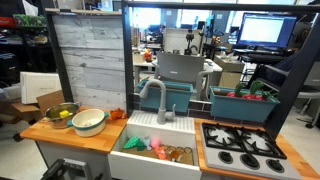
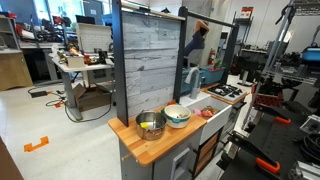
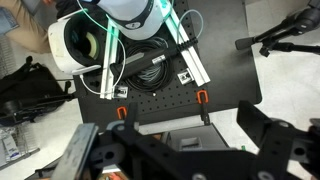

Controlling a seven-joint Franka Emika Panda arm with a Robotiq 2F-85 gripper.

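Observation:
In the wrist view my gripper shows as two dark, blurred fingers along the lower edge. They stand wide apart, and nothing shows between them. Beneath them lies the black base table with the white arm base. On the left counter of the kitchen set are a metal pot (image 1: 62, 114) with something yellow inside and a pale bowl with green trim (image 1: 89, 122). Beside the bowl is an orange-red item (image 1: 117, 113). Several small coloured things, green, pink and orange among them, lie in the white sink (image 1: 128, 163).
The pale grey stove with black grates (image 1: 240, 144) fills the right counter. A tall faucet (image 1: 156, 98) rises behind the sink. Behind the counter hang a teal bin (image 1: 153, 97) and a teal basket (image 1: 240, 106) with red and green things. An upright grey wood panel (image 2: 152, 72) backs the left counter.

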